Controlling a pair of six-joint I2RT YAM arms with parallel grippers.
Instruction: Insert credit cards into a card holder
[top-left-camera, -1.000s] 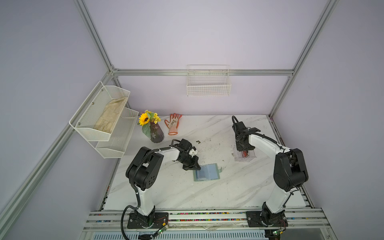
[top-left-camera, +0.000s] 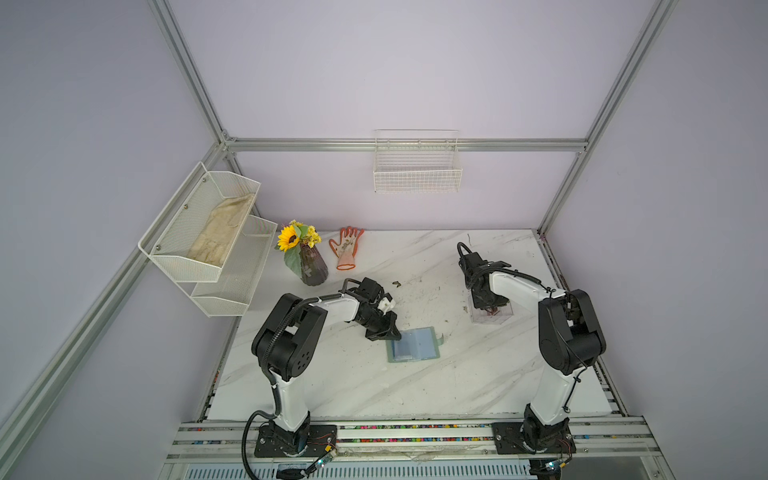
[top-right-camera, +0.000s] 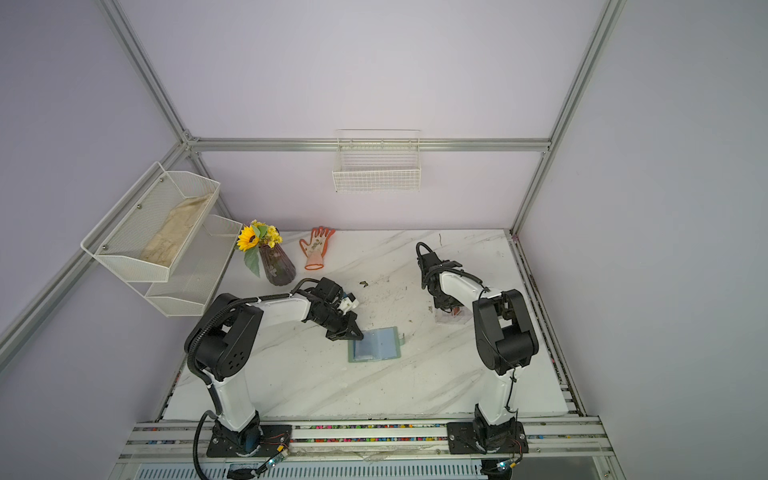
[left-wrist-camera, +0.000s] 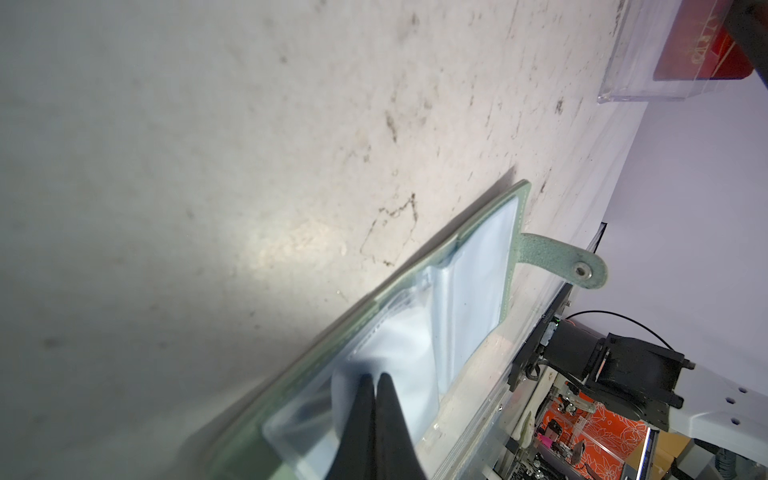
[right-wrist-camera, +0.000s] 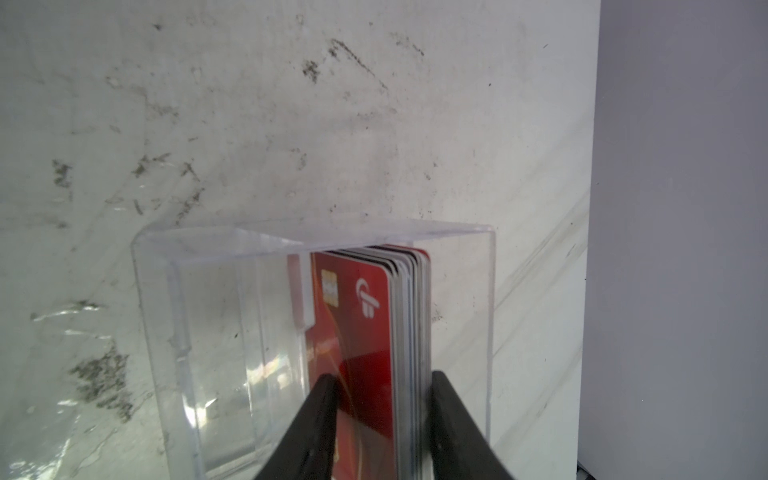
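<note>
An open pale-green card holder (top-left-camera: 420, 344) with clear sleeves lies near the middle of the table; in the left wrist view its snap strap (left-wrist-camera: 560, 256) sticks out. My left gripper is shut at the holder's near sleeve, with no card visible between its fingers. A clear acrylic box (right-wrist-camera: 192, 320) stands on the right, holding a stack of red cards (right-wrist-camera: 352, 320). My right gripper is down in the box, its fingers part open on either side of the card stack's top; whether they grip it cannot be told.
A vase of sunflowers (top-left-camera: 313, 264) and an orange-and-white glove (top-left-camera: 346, 248) lie at the back left. Wire racks (top-left-camera: 204, 224) hang on the left and back walls. The table's front middle and back middle are clear.
My right arm has moved down and slightly left over the clear box. The left arm and card holder show no visible change.
</note>
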